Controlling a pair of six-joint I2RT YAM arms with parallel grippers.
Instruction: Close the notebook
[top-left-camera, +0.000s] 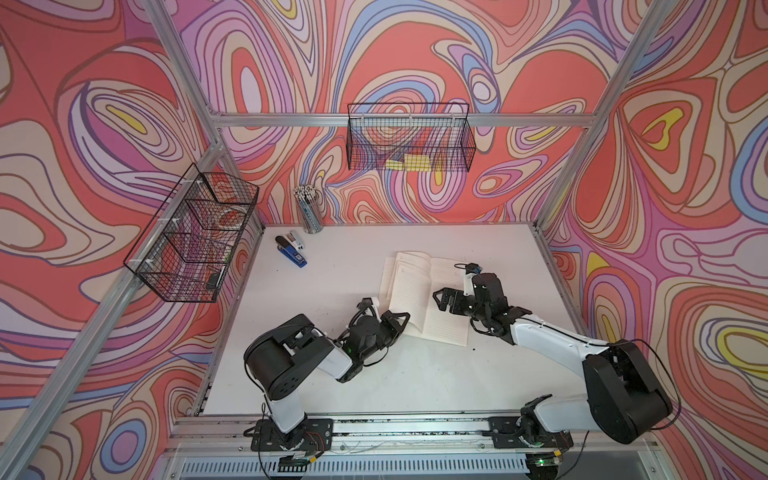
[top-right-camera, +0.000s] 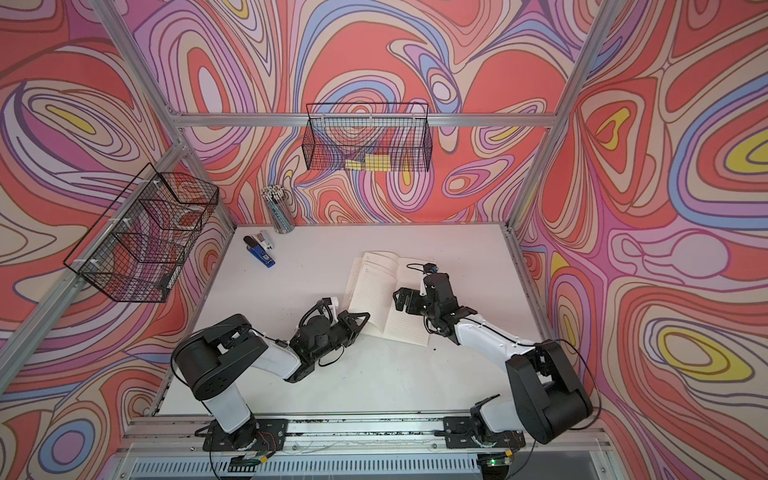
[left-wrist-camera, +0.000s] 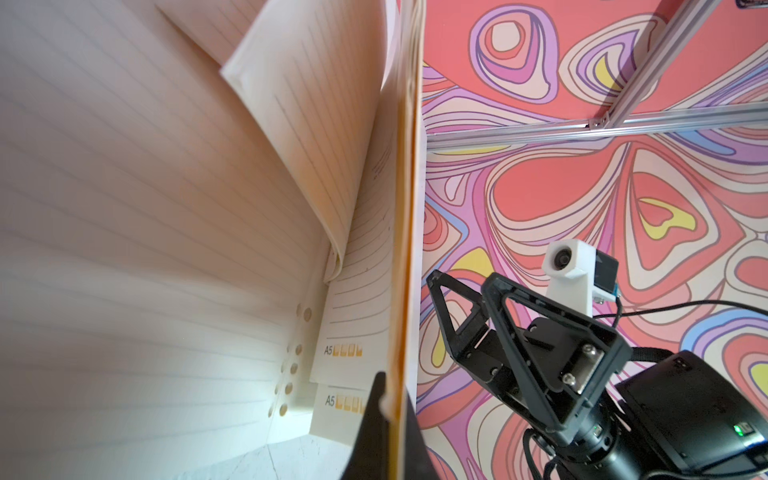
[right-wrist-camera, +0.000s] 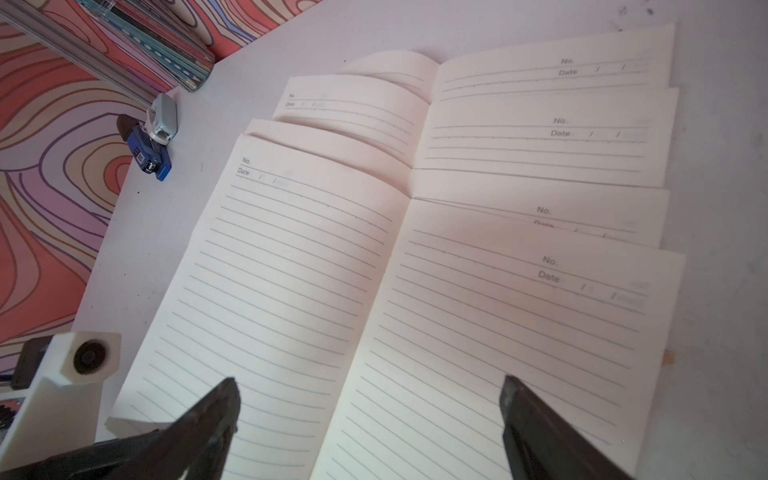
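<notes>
The cream, lined notebook (top-left-camera: 440, 328) lies open near the middle of the table, several sheets fanned at its top in the right wrist view (right-wrist-camera: 488, 336). My left gripper (top-left-camera: 397, 318) is at its lower left corner, shut on the thin edge of the left-hand pages (left-wrist-camera: 160, 240), which stand up close to that wrist camera. My right gripper (top-left-camera: 445, 300) hangs over the right-hand page, open, with bare page showing between its blurred fingers in its wrist view.
A blue stapler (top-left-camera: 291, 254), a small white object (top-left-camera: 296, 238) and a holder of pens (top-left-camera: 310, 216) stand at the back left. Wire baskets (top-left-camera: 410, 144) hang on the back and left walls. The table's front and right are clear.
</notes>
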